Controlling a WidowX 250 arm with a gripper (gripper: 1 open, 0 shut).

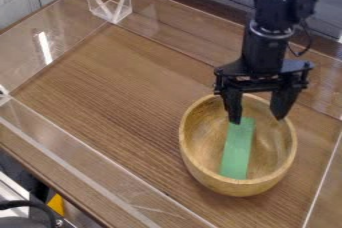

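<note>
A tan round bowl (201, 142) sits on the wooden table at the right, with a long green block (235, 157) lying inside it. My black gripper (257, 105) hangs over the bowl's back part, its fingers spread open on either side, with nothing seen held between them.
A clear wire or plastic holder (110, 4) stands at the back left. The left and middle of the wooden table (100, 102) are bare. Clear plastic walls border the table at the back and lower left.
</note>
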